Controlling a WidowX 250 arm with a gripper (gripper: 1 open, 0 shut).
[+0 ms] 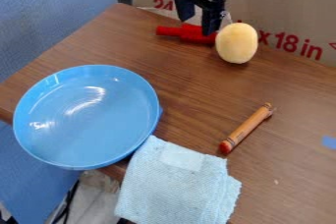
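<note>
My gripper (198,12) hangs at the top centre, its dark fingers parted above a red cylindrical object (184,31) lying at the back of the table. Just right of that is a pale yellow egg-shaped object (237,43). An orange crayon (247,128) lies on the right half of the table. A blue plate (86,116) sits at the left, with a light blue cloth (178,181) at the front.
A cardboard box (282,7) with red print stands behind the objects. The wooden table (157,71) is clear in the middle. Its left edge borders blue fabric.
</note>
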